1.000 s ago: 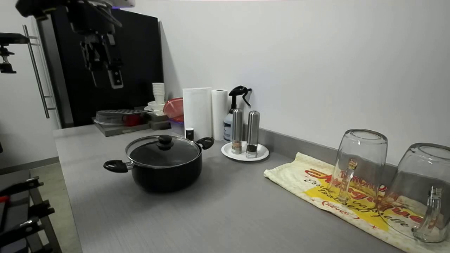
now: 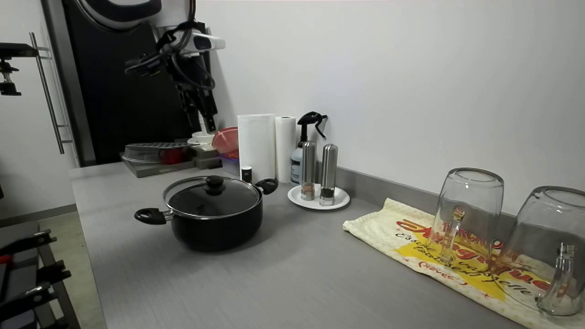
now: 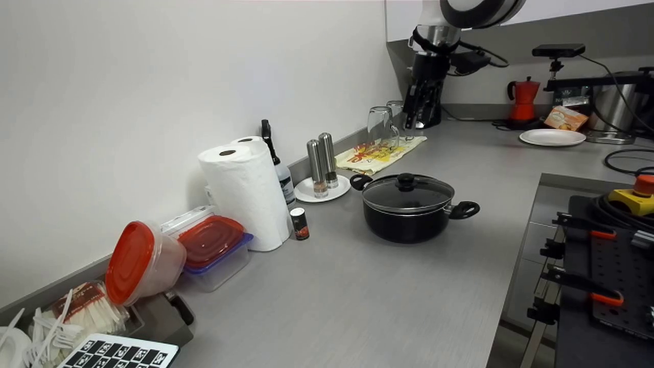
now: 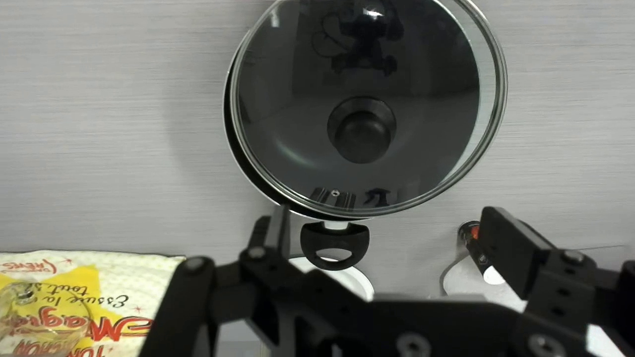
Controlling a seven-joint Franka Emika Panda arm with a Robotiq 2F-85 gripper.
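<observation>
Above the counter my gripper (image 2: 201, 121) hangs open and empty, pointing down. A black two-handled pot (image 2: 218, 229) stands on the counter, covered by a glass lid (image 3: 409, 195) with a round black knob (image 4: 362, 137). Looking down in the wrist view, I see the lid and knob beyond my spread fingers (image 4: 513, 250), well apart from them. One pot handle (image 4: 334, 261) shows between the fingers. Along the pot's left side in that view, a dark strip shows between its rim and the lid's edge.
Near the wall stand paper towel rolls (image 3: 243, 196), a spray bottle (image 2: 296, 162), two grinders on a white plate (image 2: 343, 200) and a small black shaker (image 3: 300, 224). Upturned glass mugs (image 2: 466, 214) rest on a printed cloth (image 2: 378, 225). The counter's front part (image 3: 392, 306) is clear.
In exterior view 1 my gripper has shifted right and slightly down, towards the wall side, and the arm now shows above it. The pot, lid and other counter items have stayed put.
</observation>
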